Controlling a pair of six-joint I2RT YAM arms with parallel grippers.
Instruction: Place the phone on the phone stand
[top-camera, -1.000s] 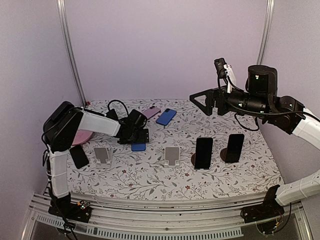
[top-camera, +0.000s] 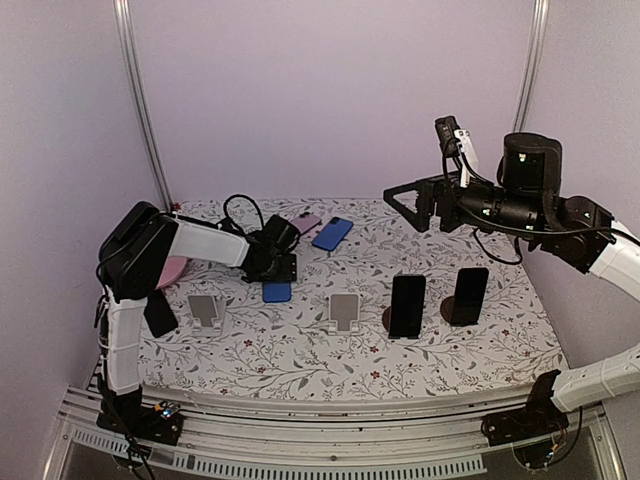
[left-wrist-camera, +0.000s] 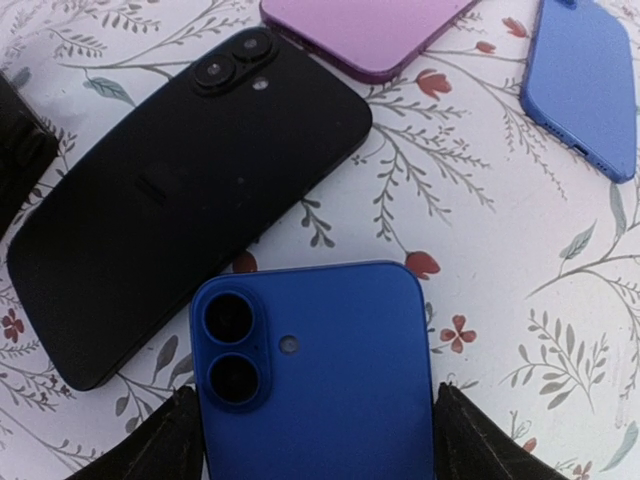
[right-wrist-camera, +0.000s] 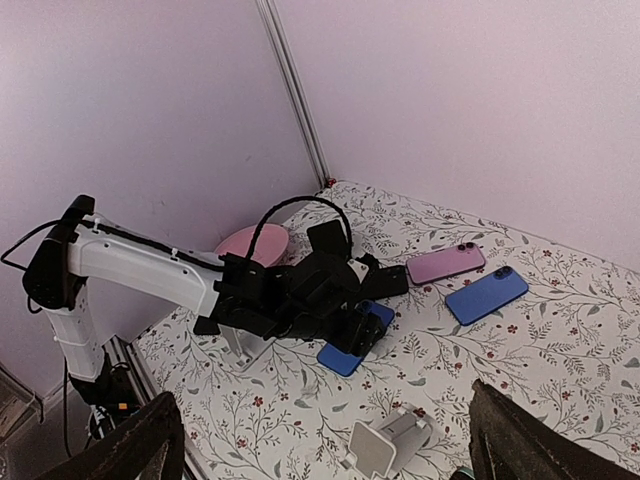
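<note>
A blue phone (top-camera: 276, 292) lies flat on the patterned table under my left gripper (top-camera: 283, 268). In the left wrist view its camera end (left-wrist-camera: 310, 350) fills the space between the fingertips, which sit close against both long sides; whether they grip it is unclear. An empty grey phone stand (top-camera: 343, 308) is right of it, another (top-camera: 204, 308) to the left. Two stands at the right hold black phones (top-camera: 407, 305) (top-camera: 466, 295) upright. My right gripper (top-camera: 410, 205) hangs open and empty above the back right of the table.
A black phone (left-wrist-camera: 180, 200) lies beside the blue one, with a pink phone (left-wrist-camera: 365, 25) and another blue phone (left-wrist-camera: 578, 85) behind. Another black phone (top-camera: 160, 314) and a pink plate (top-camera: 172, 268) are at the left. The back right of the table is clear.
My left arm has shifted slightly right over the blue phone during the last second. The right arm has moved very little; the phones look unmoved.
</note>
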